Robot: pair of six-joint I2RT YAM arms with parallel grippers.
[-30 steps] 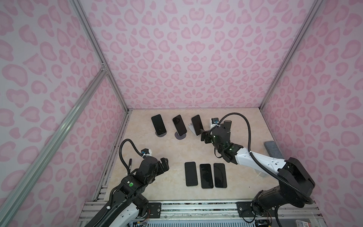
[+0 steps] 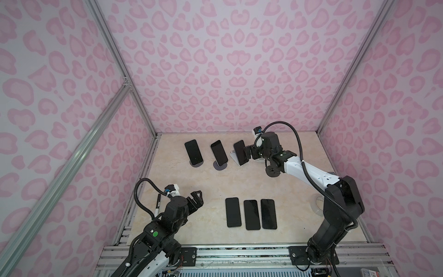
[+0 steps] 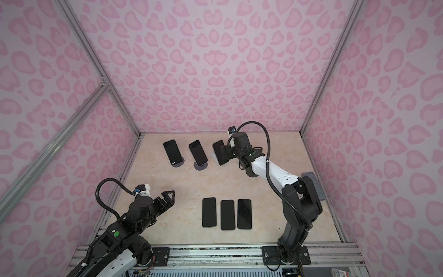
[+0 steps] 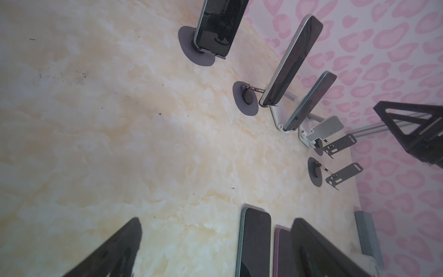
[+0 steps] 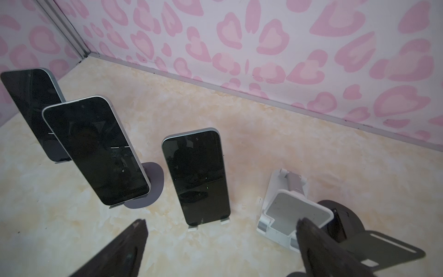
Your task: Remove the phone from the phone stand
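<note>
Three phones lean on stands along the back: the left phone (image 2: 193,152), the middle phone (image 2: 218,152) and the right phone (image 2: 240,152). Just right of the right phone is my right gripper (image 2: 251,152), open and empty. In the right wrist view, that right phone (image 5: 196,177) rests whole on its stand's two small white lips, beyond my fingers (image 5: 124,249). An empty white stand (image 5: 295,210) sits to its right. Over the front left of the table hangs my left gripper (image 2: 195,201), open, with only bare table between its fingers.
Three phones lie flat at the front middle, the leftmost flat phone (image 2: 233,212) nearest my left gripper. Empty dark stands stand under and beside my right arm. A grey block (image 3: 313,186) lies at the right edge. Mid-table is clear.
My right arm has reached farther back, its gripper going slightly up and staying beside the right phone. No phone has visibly moved.
</note>
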